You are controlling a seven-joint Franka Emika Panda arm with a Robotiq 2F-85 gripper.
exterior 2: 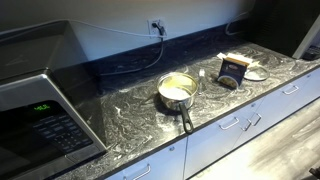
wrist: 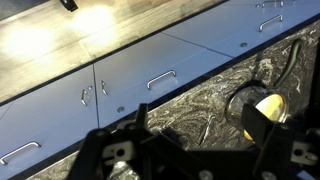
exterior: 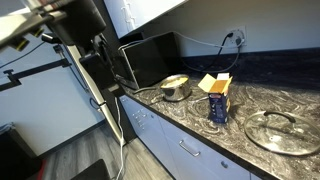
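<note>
My gripper fills the bottom of the wrist view, its two dark fingers (wrist: 122,152) spread apart with countertop and the pot's edge seen between them. In exterior view 1 the arm hangs at upper left, blurred, with the gripper end (exterior: 92,62) off the front of the counter. A metal pot (exterior: 175,88) with yellowish contents stands on the counter; its dark handle (exterior 2: 187,122) points toward the counter's front edge in exterior view 2. Farther along, a dark blue box (exterior: 218,105) stands with its flaps open. Beside it, a glass lid (exterior: 283,132) lies flat.
A microwave (exterior 2: 45,95) occupies one end of the counter (exterior 2: 135,115). Cables run to a wall outlet (exterior 2: 154,27) behind the pot. Drawers with handles (wrist: 161,79) line the counter front. A small utensil-like item (exterior 2: 201,77) lies between pot and box.
</note>
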